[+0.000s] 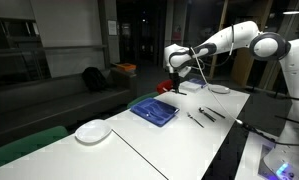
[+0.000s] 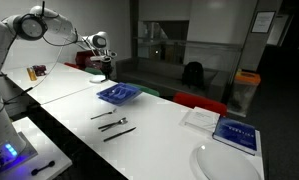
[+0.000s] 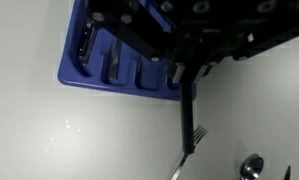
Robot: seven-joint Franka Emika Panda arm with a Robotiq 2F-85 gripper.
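Observation:
In the wrist view my gripper is shut on a dark, narrow utensil (image 3: 187, 118), which points away from the fingers; its exact kind is hard to tell. Close beside it lies the blue cutlery tray (image 3: 101, 78), with dark-handled pieces in some compartments. Exterior view 1 puts the gripper (image 1: 175, 88) above the table, behind and to the right of the tray (image 1: 155, 112). From the other side, the gripper (image 2: 107, 76) appears raised over the table near the tray (image 2: 119, 94).
Loose on the table are a fork (image 3: 198, 134), a spoon (image 3: 251, 167) and a dark knife (image 2: 119, 134). A white plate (image 1: 92, 132) stands on the table's other side. Near it are a white rack (image 2: 201, 119) and a blue box (image 2: 237, 135). Bare tabletop surrounds the tray's front.

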